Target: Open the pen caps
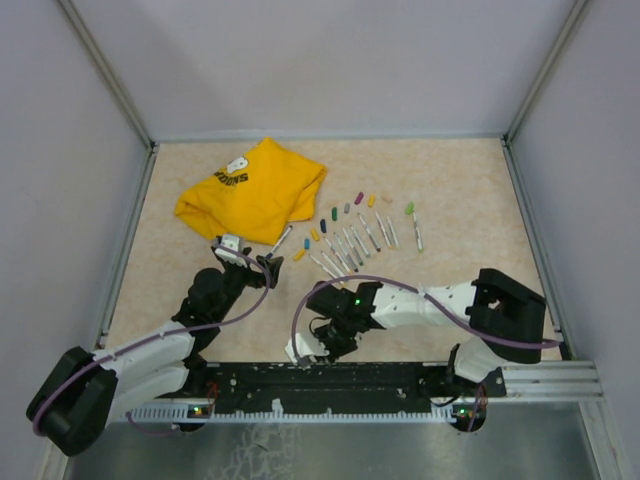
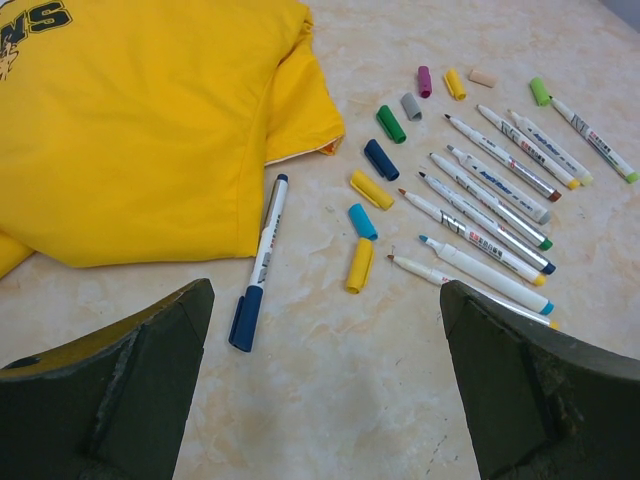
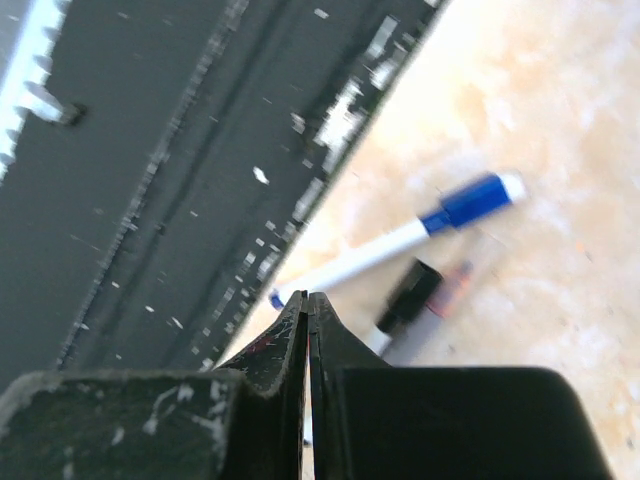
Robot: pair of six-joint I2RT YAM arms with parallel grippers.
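A white pen with its dark blue cap (image 2: 249,318) on lies between the fingers of my open left gripper, ahead of their tips and not touched. Uncapped pens (image 2: 487,191) lie in a slanting group to the right, their coloured loose caps (image 2: 372,193) scattered beside them. In the right wrist view my right gripper is shut, nothing visible between its fingertips. Just beyond it rests a white pen with a blue cap (image 3: 475,203). A black cap (image 3: 408,292) and a blurred reddish piece show beside it, partly hidden by the fingers.
A yellow cloth (image 1: 255,190) lies at the back left of the table, touching near the blue-capped pen. The dark front ledge (image 3: 200,190) runs close to my right gripper. Bare tabletop (image 1: 460,190) stretches at the far right.
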